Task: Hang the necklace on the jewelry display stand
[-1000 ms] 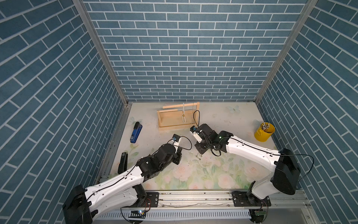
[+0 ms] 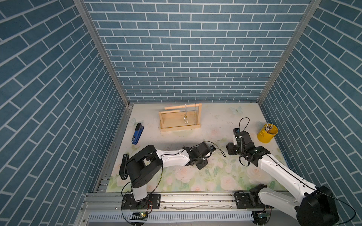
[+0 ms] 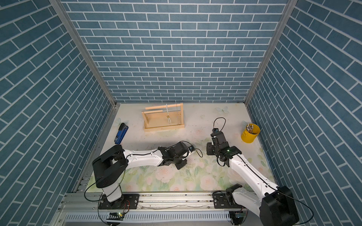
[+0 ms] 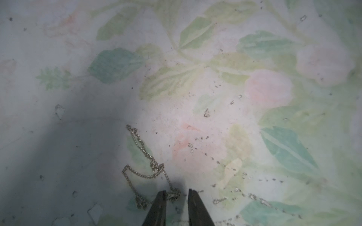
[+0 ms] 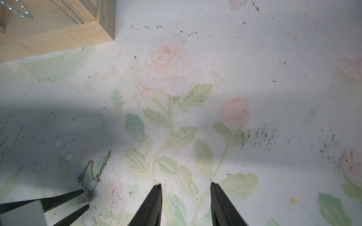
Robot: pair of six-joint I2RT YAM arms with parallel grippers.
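Note:
A thin silver chain necklace lies loosely bunched on the floral table, also seen at the lower left of the right wrist view as a chain necklace (image 5: 97, 175). Just over its near end is my left gripper, open, with the fingertips apart near the knotted part. My right gripper stands open with only bare table beneath, off to the right of the chain. The wooden display stand (image 2: 181, 127) is at the back centre. A pearl necklace (image 2: 185, 113) hangs from its upper bar, with a thin chain near its right post.
At the left lie a blue stapler (image 2: 137, 133) and a black object (image 2: 123, 166). A yellow cup (image 2: 265, 136) with contents stands at the right. Table between the stand and the arms is clear.
My left gripper has moved rightward to the chain on the table. My right gripper has withdrawn from there to the right. The stand and its necklaces stay put.

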